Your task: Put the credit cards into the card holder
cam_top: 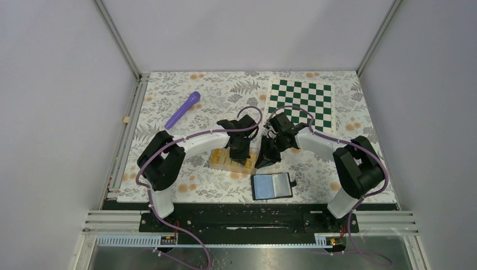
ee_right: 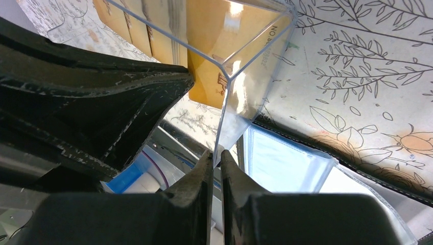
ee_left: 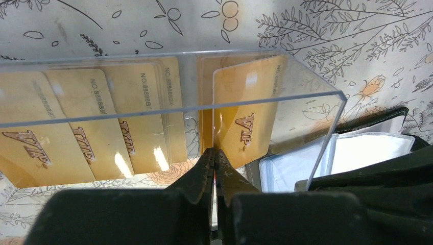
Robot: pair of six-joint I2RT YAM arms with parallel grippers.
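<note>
A clear box lies on the table, with several gold VIP cards spread in a row inside. Apart from the row, near the box's right end, one gold card rests tilted over another. My left gripper is shut, its tips at the lower left corner of that tilted card; no card shows clearly between them. At the box's right end, my right gripper is shut on the clear wall by a corner. The black card holder lies open just in front, its clear sleeves empty-looking.
Behind the right arm lies a green and white checkered board. A purple microphone-shaped object sits at the back left. Both arms are close together over the box; the table's front left is clear.
</note>
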